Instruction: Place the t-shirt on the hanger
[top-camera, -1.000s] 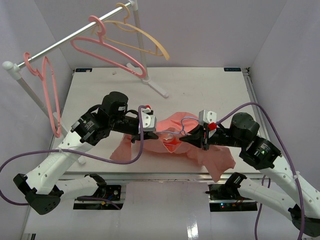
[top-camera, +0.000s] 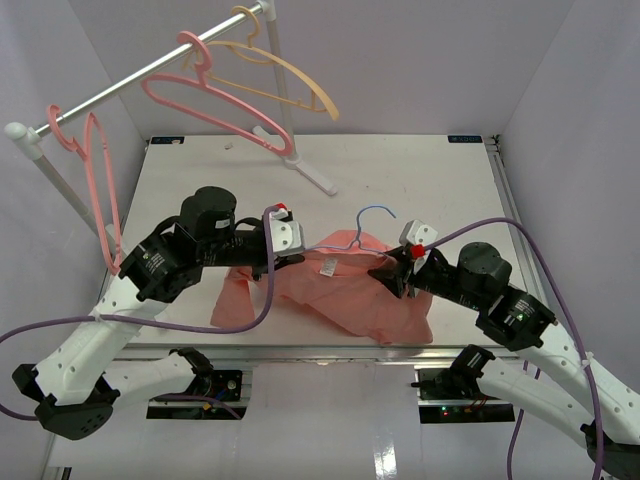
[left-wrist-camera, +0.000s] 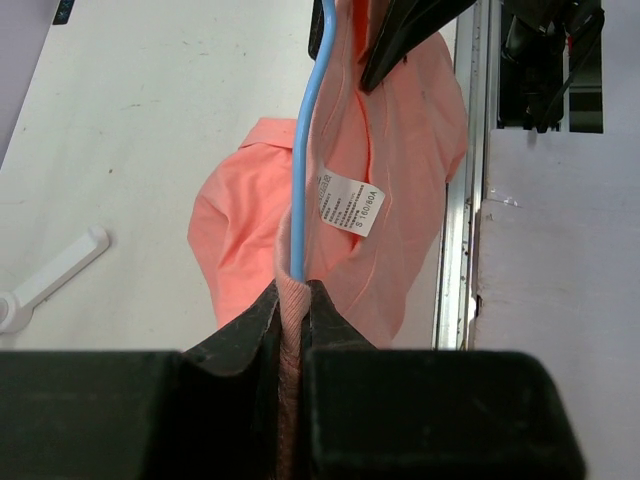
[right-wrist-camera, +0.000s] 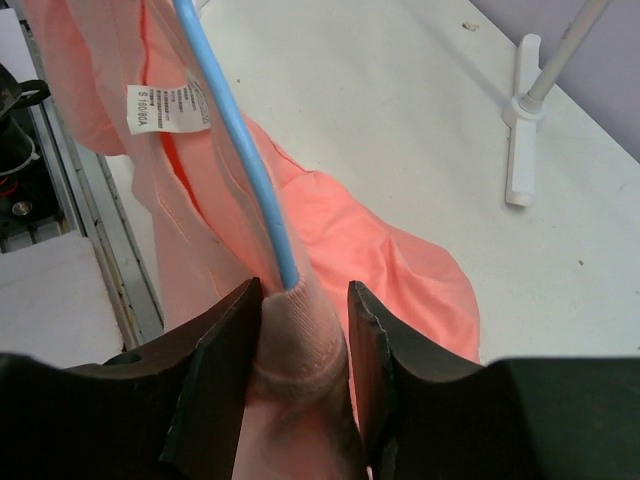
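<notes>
A pink T-shirt (top-camera: 340, 300) with a white label (left-wrist-camera: 349, 203) is lifted on a blue hanger (top-camera: 359, 228), whose hook points up. My left gripper (top-camera: 292, 256) is shut on one end, where shirt fabric wraps the hanger (left-wrist-camera: 298, 180). My right gripper (top-camera: 400, 272) is at the other end, its fingers open round shirt fabric covering the hanger (right-wrist-camera: 240, 130). The lower part of the shirt hangs down onto the white table.
A rail (top-camera: 140, 72) at upper left carries pink and yellow hangers (top-camera: 220, 105), with its white foot (top-camera: 316, 178) on the table. The back and right of the table (top-camera: 420, 170) are clear.
My left gripper has drawn slightly left and the hanger's hook now stands higher in the top view. The shirt has shifted left, showing its label more clearly.
</notes>
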